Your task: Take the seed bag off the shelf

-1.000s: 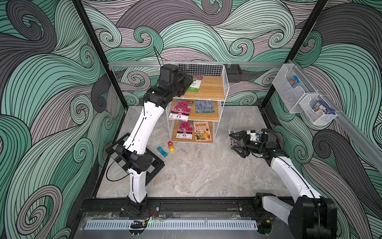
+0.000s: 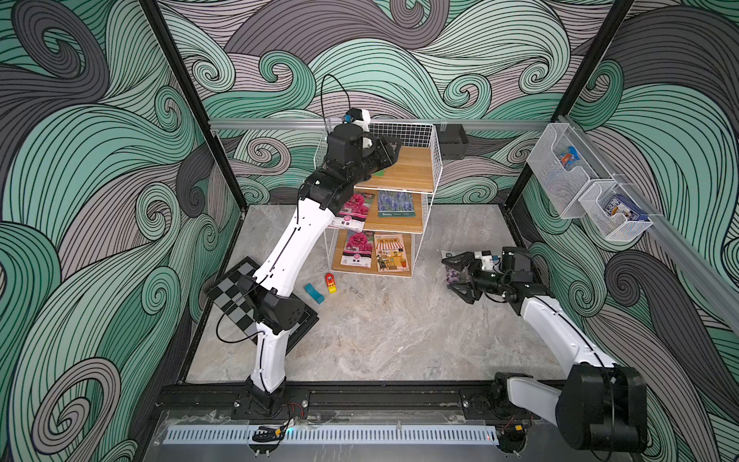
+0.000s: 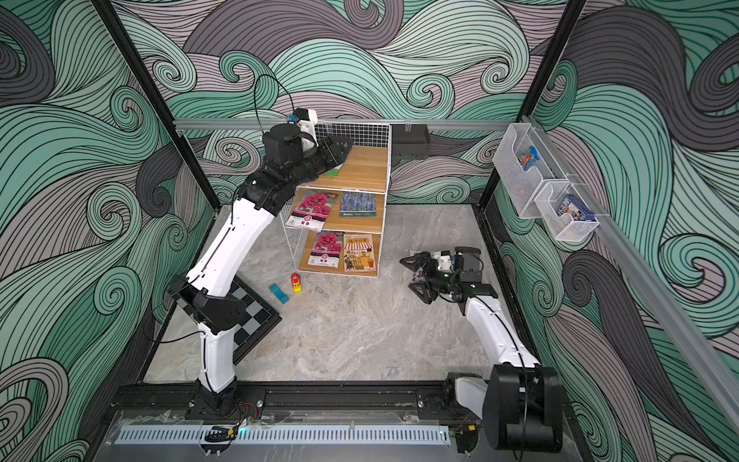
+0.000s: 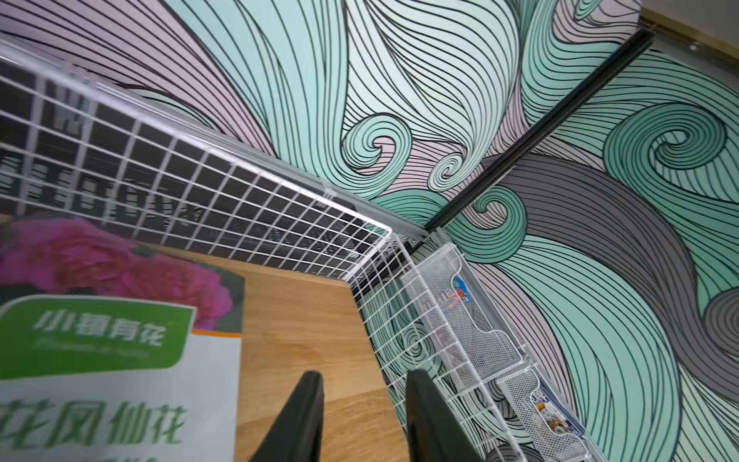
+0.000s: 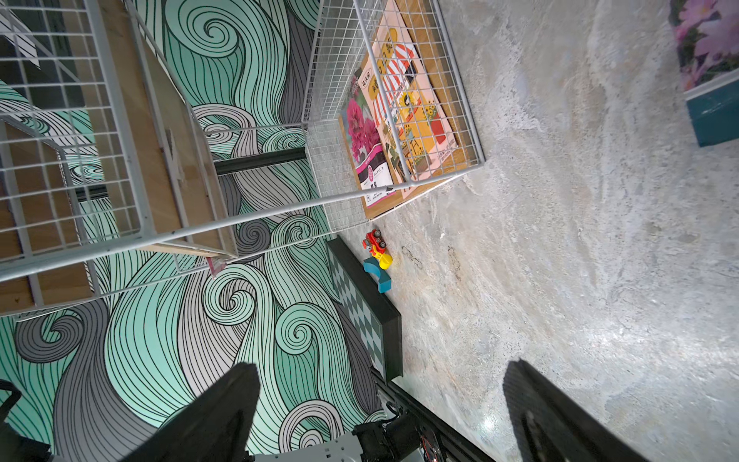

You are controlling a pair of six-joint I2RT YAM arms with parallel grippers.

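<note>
A seed bag (image 4: 208, 392) with a green and white label and pink flowers lies on the top board of the shelf (image 4: 308, 331), near its middle. My left gripper stands part open to the right of the bag in the left wrist view, with nothing between its fingers. In the top left view that gripper (image 2: 394, 146) is over the top board and its arm hides most of the bag. The right gripper (image 2: 448, 277) is open low over the floor, right of the shelf. Near it is another flower bag (image 5: 716, 92).
Pink-flower bags (image 2: 352, 209) and other packets fill the two lower boards. White wire mesh (image 4: 254, 200) closes the back and side of the top board. A toy car (image 2: 331, 282), a teal block (image 2: 313, 292) and a checkered board (image 2: 238, 286) lie on the floor.
After a slight shift left, my left gripper has swung right across the top board and its wrist has turned. It now covers more of the green and white bag. My right arm moved slightly.
</note>
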